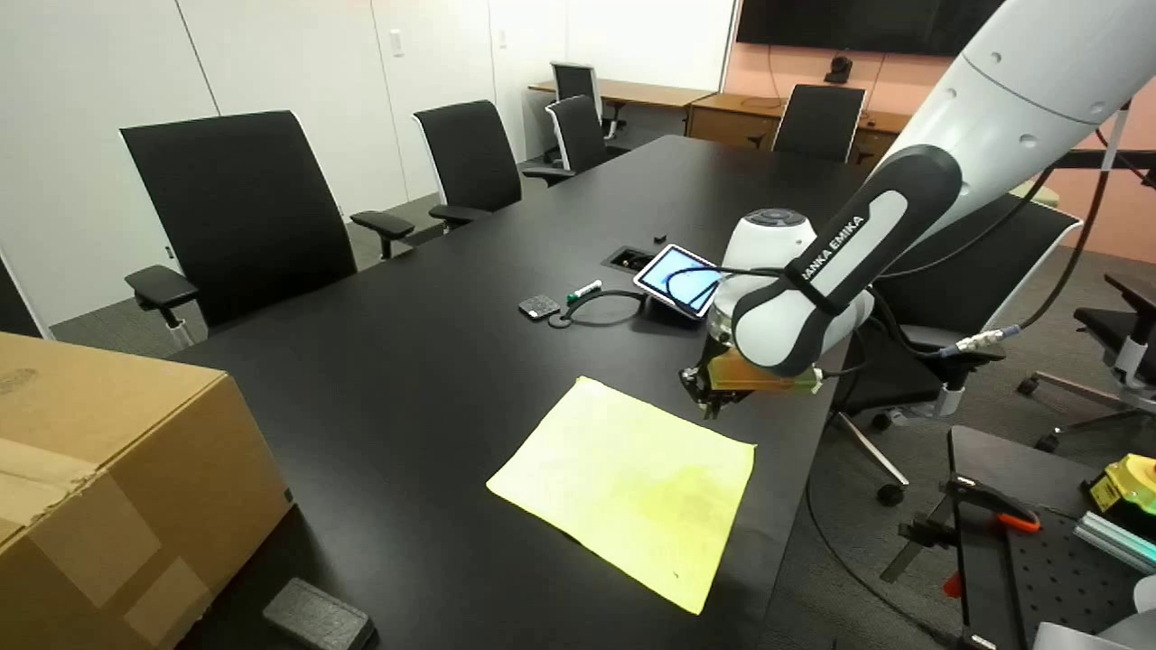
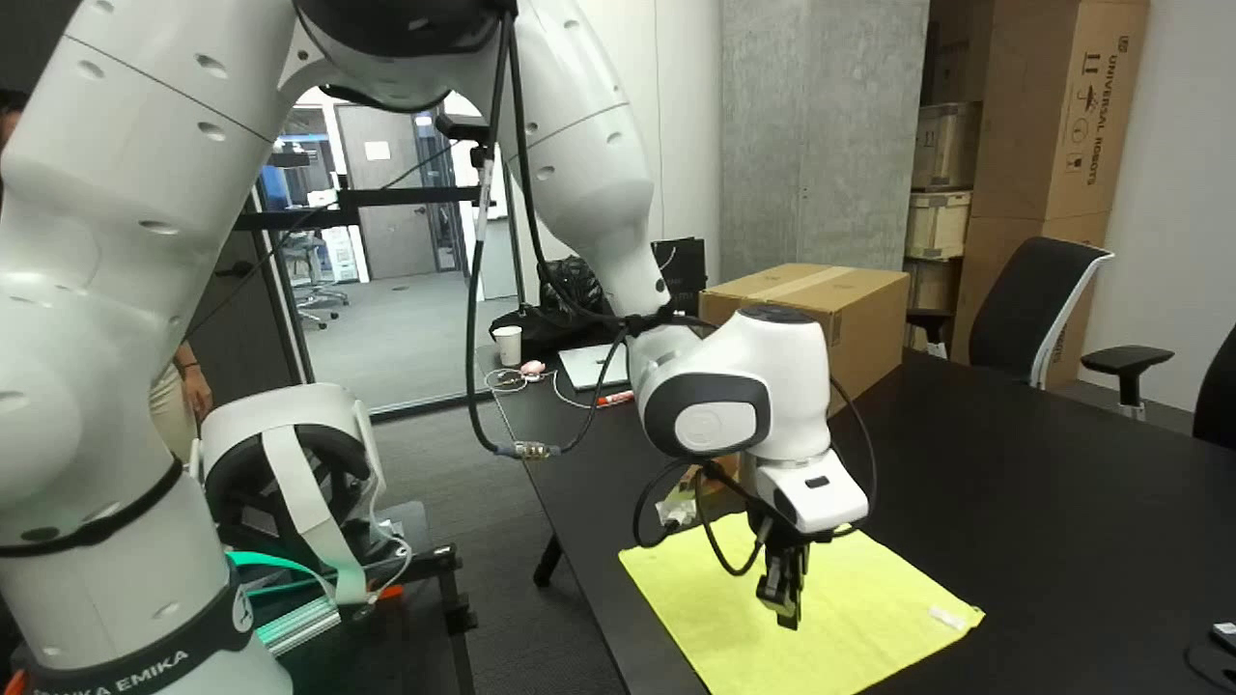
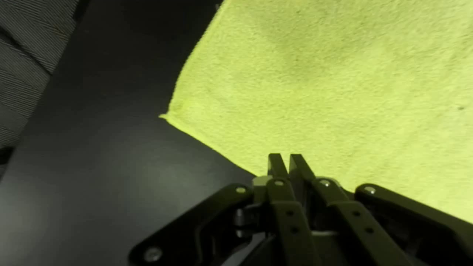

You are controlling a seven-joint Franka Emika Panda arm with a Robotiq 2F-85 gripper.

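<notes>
A yellow cloth (image 1: 618, 477) lies spread flat on the dark table (image 1: 412, 368). In the wrist view one corner of the cloth (image 3: 190, 106) points left, with bare table beside it. My gripper (image 1: 710, 413) hangs above the table, close to the cloth's far edge in exterior view 1. Seen from the wrist, a narrow gap separates the two fingertips (image 3: 275, 160), and nothing shows between them. Below them, the cloth's edge runs under the gripper. In exterior view 2 the gripper (image 2: 785, 616) appears in front of the cloth (image 2: 869, 614).
A cardboard box (image 1: 130, 487) and a black eraser-like block (image 1: 319, 616) stand at the near left. Beyond the cloth are a tablet (image 1: 680, 281), a green marker (image 1: 584, 291) and cables. Bare table lies left of the cloth; chairs line the edges.
</notes>
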